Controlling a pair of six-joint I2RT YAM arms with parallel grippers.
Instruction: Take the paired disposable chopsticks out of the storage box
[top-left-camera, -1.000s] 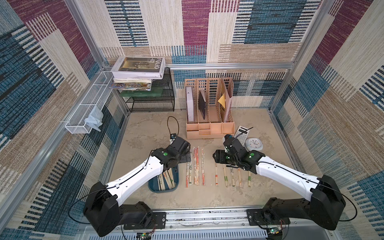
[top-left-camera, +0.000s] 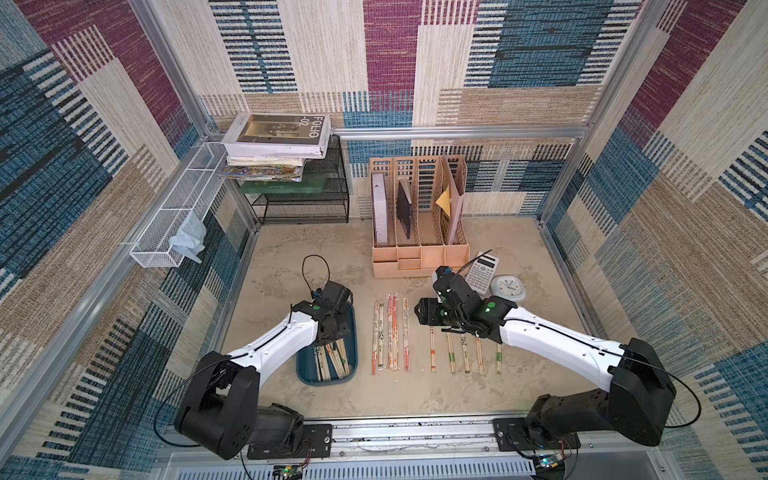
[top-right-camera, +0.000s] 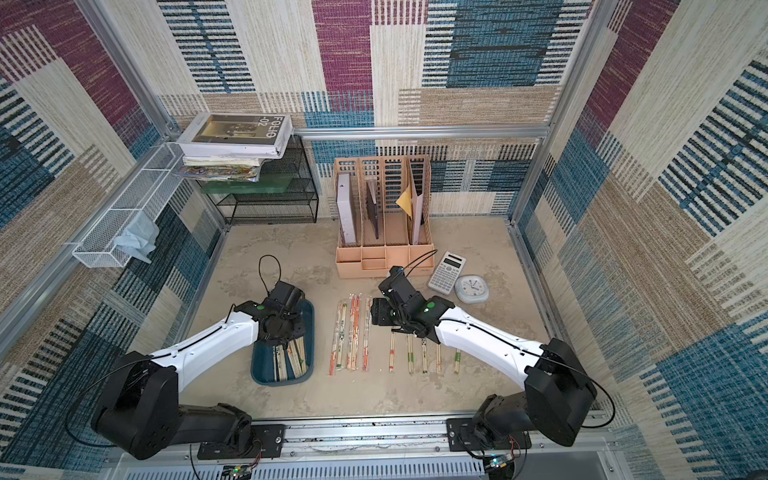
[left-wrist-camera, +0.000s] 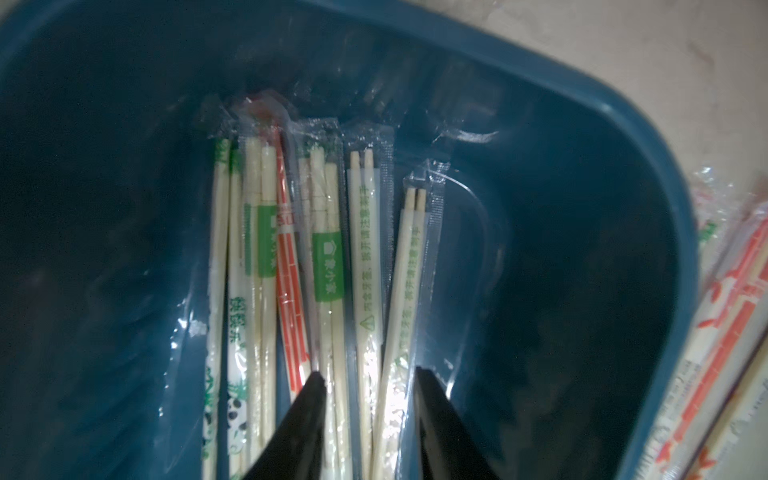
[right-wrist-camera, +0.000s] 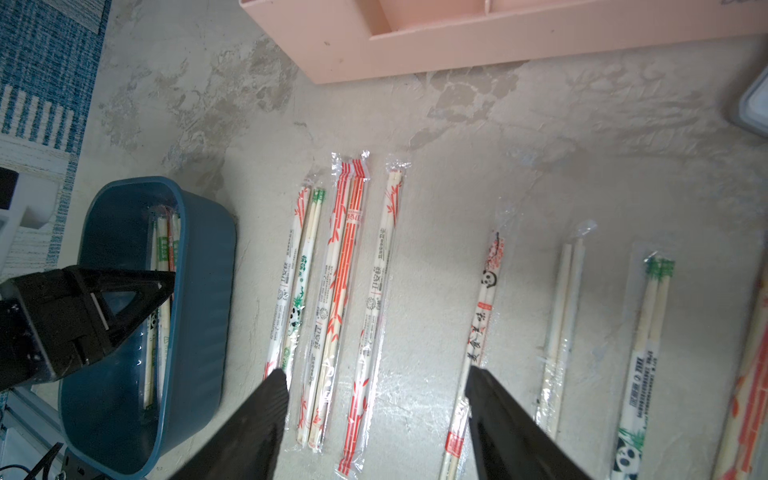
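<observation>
A dark teal storage box (top-left-camera: 351, 364) holds several wrapped pairs of chopsticks (left-wrist-camera: 329, 265). My left gripper is above them inside the box's outline, open, with blurred fingertips over the right-hand pairs; whether it touches them I cannot tell. Several wrapped pairs (right-wrist-camera: 321, 312) lie in a row on the table right of the box, with more beyond a gap. My right gripper stands open over these table pairs, nothing held between its fingertips.
A pink file organiser (top-right-camera: 384, 262) stands at the back, with a calculator (top-right-camera: 446, 272) and clock (top-right-camera: 472, 289) at its right. A wire rack with books is at back left. Bare table (top-left-camera: 272, 256) lies behind the box.
My left gripper has moved left from the table pairs to over the box. My right arm has shifted slightly left.
</observation>
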